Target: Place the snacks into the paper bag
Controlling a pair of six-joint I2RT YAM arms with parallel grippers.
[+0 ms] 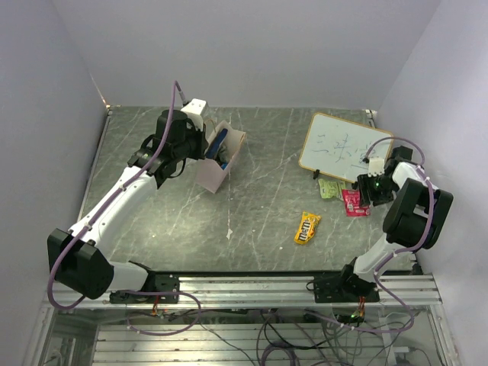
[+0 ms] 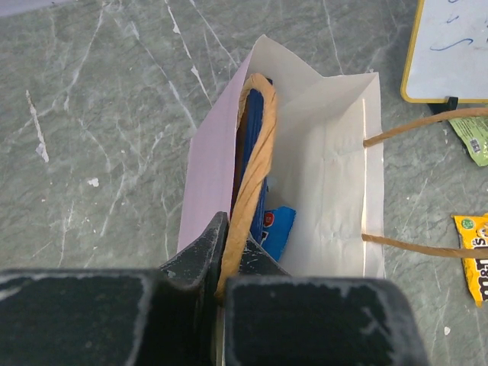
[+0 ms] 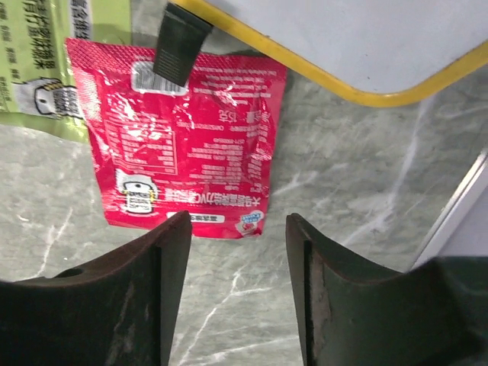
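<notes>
On the left of the table the paper bag (image 1: pixel 217 171) stands with its mouth open. My left gripper is shut on one brown twisted handle (image 2: pixel 263 141) at its rim. Inside the bag lie a blue packet (image 2: pixel 277 231) and a dark blue item beside the near wall. At the right, my right gripper stands open above the table, close to the lower edge of a red packet (image 3: pixel 179 145), with nothing between its fingers. A green packet (image 3: pixel 42 65) lies left of the red one. A yellow M&M's bag (image 1: pixel 307 227) rests nearer the front edge.
A whiteboard (image 1: pixel 343 149) with a yellow frame lies behind the packets; its black clip (image 3: pixel 180 44) overhangs the red packet. The side wall (image 1: pixel 450 114) is close to the right arm. Bare table separates the bag from the snacks.
</notes>
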